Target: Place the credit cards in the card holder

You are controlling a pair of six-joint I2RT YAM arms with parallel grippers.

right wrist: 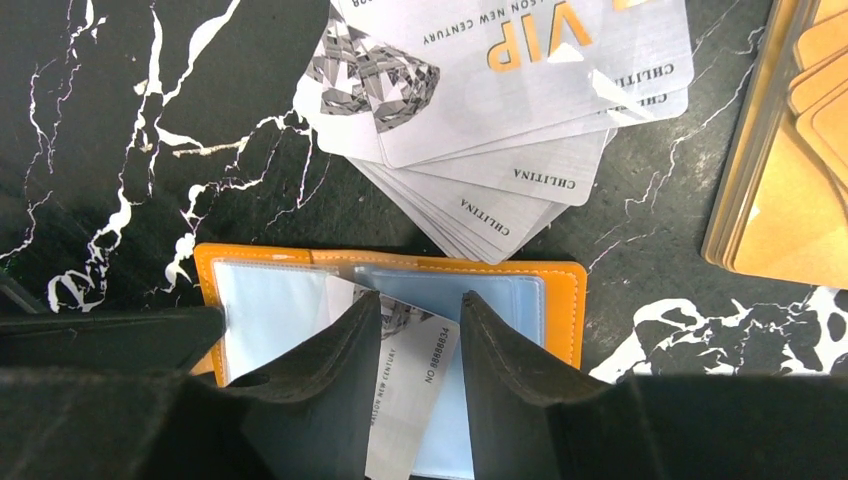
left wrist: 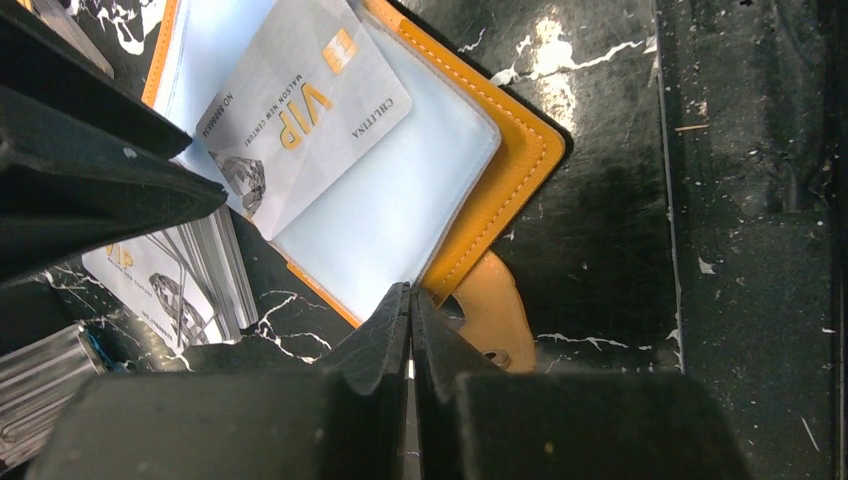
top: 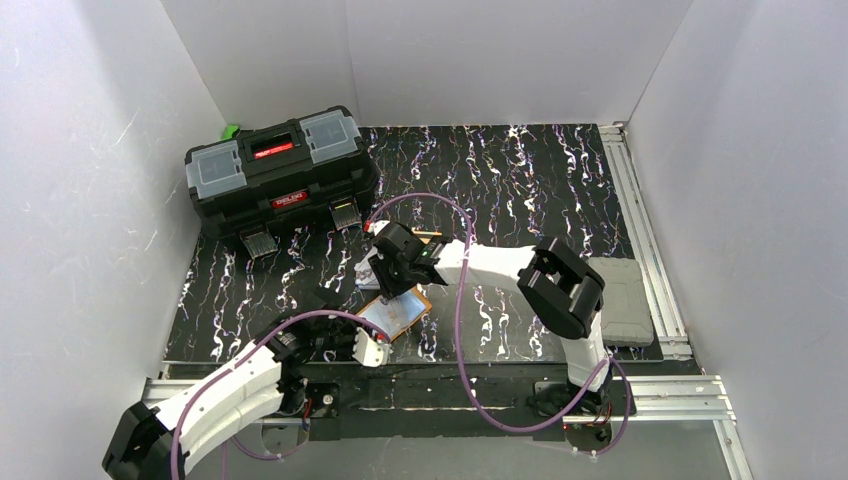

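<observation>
The card holder [top: 405, 312] lies open on the table, orange-edged with pale clear sleeves. A silver VIP card [left wrist: 305, 110] rests at a slant over it. My left gripper is shut at the sleeve's corner; whether the sleeve's thin edge is pinched cannot be made out. Above the card, my right gripper stands part open, a gap showing between its fingers and the card [right wrist: 410, 385] visible below. Fanned VIP cards [right wrist: 500, 95] are stacked beside the holder.
Orange card-shaped pieces [right wrist: 800, 190] lie beyond the stack. A black toolbox [top: 285, 170] stands at the back left and a grey case [top: 622, 300] at the right. The back right of the marbled table is free.
</observation>
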